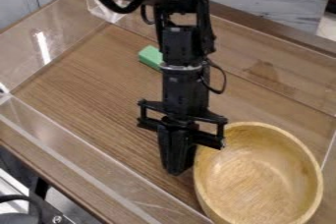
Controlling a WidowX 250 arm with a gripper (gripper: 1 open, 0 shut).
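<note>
My black gripper (176, 157) points down at the wooden table, its tips low beside the left rim of a large pale yellow bowl (260, 179). It is shut, with nothing visible between its fingers, though the tips are dark and hard to make out. A small green object (149, 57) lies behind the arm, partly hidden by it.
The wooden table (79, 95) is clear on the left and at the back right. A clear plastic strip runs along the front left edge, with dark cables beyond it. Pale grey boards stand at the back.
</note>
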